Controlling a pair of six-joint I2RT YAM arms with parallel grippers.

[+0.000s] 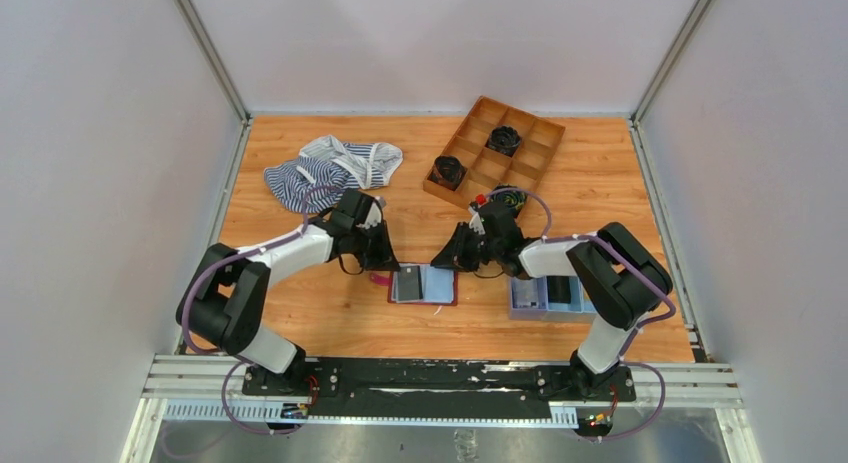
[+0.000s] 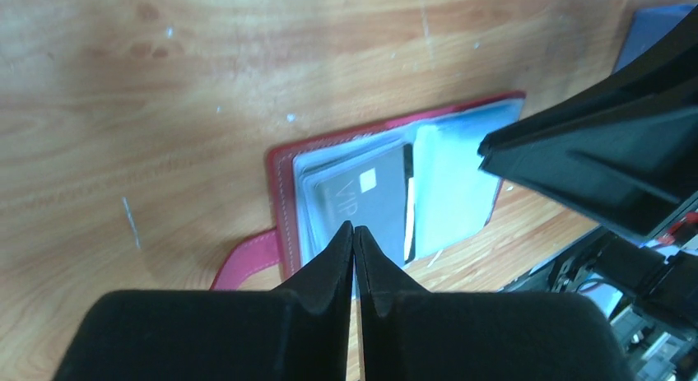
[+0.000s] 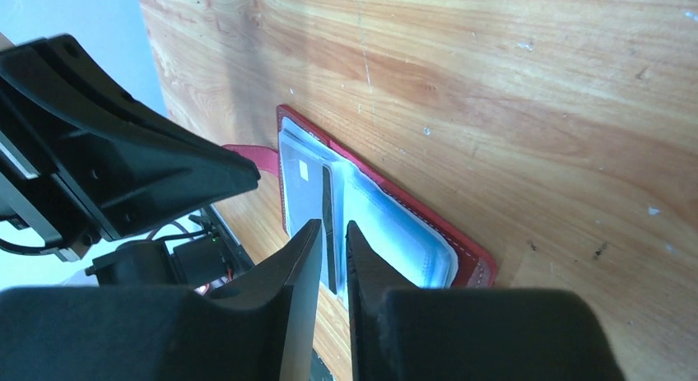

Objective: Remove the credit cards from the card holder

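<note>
The dark red card holder [image 1: 457,302] lies opened flat at the middle of the table, with clear sleeves on its inner side. A grey card marked VIP [image 2: 362,196] is in the left sleeve; the right sleeve [image 3: 387,233] looks pale, with no card I can make out. My left gripper [image 1: 396,269] is over the holder's far left corner, and its fingertips nearly meet in the left wrist view, with nothing seen between them. Over the far right part of the holder, my right gripper has a narrow, empty gap between its fingers. Contact with the holder is unclear.
A pink strap [image 2: 247,257] sticks out from the holder's left side. Striped cloth [image 1: 333,173] lies back left. Behind stands a wooden compartment tray [image 1: 490,153] with dark rolled items, and a bluish box [image 1: 528,314] sits right, partly under my right arm. The front left is clear.
</note>
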